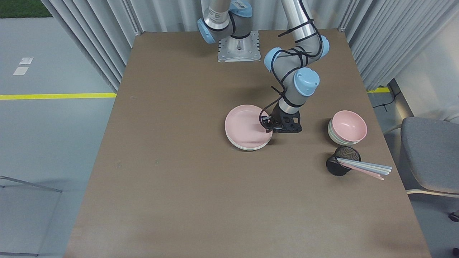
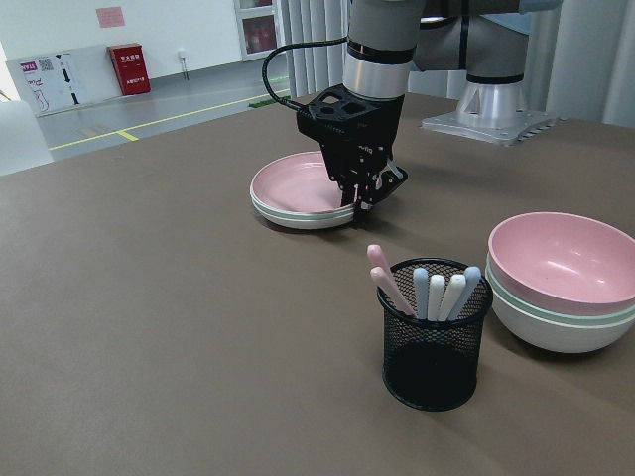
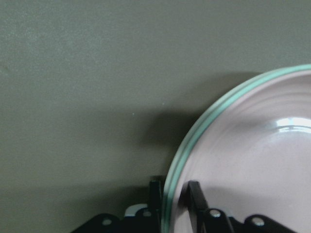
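A stack of plates [image 1: 244, 128], pink on top with pale green and white rims below, lies on the brown table, also in the left view [image 2: 303, 188]. My gripper is down at the stack's edge, its fingers on either side of the rims in the wrist view, one outside and one over the pink surface. Whether it is shut on the rims is unclear. In the front view the fingertips are hidden under the wrist housing.
Stacked bowls [image 1: 348, 125], pink on top, stand right of the plates. In front of them is a black mesh cup [image 2: 432, 367] with several pastel utensils. The table's left and front areas are clear.
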